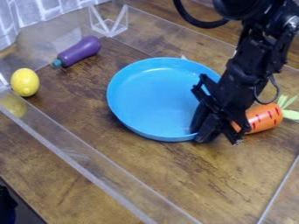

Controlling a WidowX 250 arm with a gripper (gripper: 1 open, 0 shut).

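Note:
My black gripper (214,115) is low at the right edge of a blue round plate (152,98), its fingertips down by the rim. It looks shut, and I can see the plate's rim held between its fingers. An orange toy carrot (263,119) with pale green leaves lies right beside the gripper, partly hidden behind it.
A purple eggplant (79,52) lies at the upper left, and a yellow egg-shaped object (26,82) sits at the left by the clear wall. The wooden surface (176,175) is bare in the lower middle.

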